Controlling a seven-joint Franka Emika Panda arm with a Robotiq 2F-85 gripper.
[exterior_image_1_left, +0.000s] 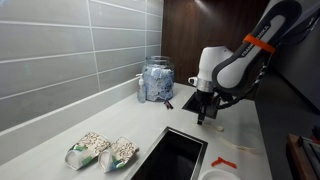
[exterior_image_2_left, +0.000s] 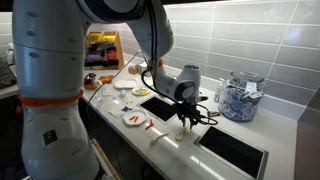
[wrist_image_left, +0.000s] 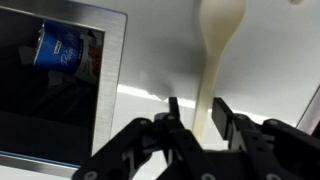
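A pale spoon (wrist_image_left: 219, 25) lies on the white counter, its bowl at the top of the wrist view and its handle running down between my fingers. My gripper is partly open around the handle, with a gap showing on the handle's left side and the right finger close to it. In exterior view 1 the gripper (exterior_image_1_left: 202, 118) points down low over the counter at the right. Exterior view 2 has the gripper (exterior_image_2_left: 184, 122) near the counter's middle, just above the spoon (exterior_image_2_left: 180, 135). Whether the fingers touch the handle is unclear.
A dark sink basin (exterior_image_1_left: 171, 158) lies near the spoon; another basin (wrist_image_left: 58, 85) holds a blue can (wrist_image_left: 60, 48). A large glass jar (exterior_image_1_left: 158, 78) and a bottle stand by the wall. Two cartons (exterior_image_1_left: 88, 150) lie left. A red utensil (exterior_image_1_left: 224, 162) and a plate (exterior_image_2_left: 135, 118) lie nearby.
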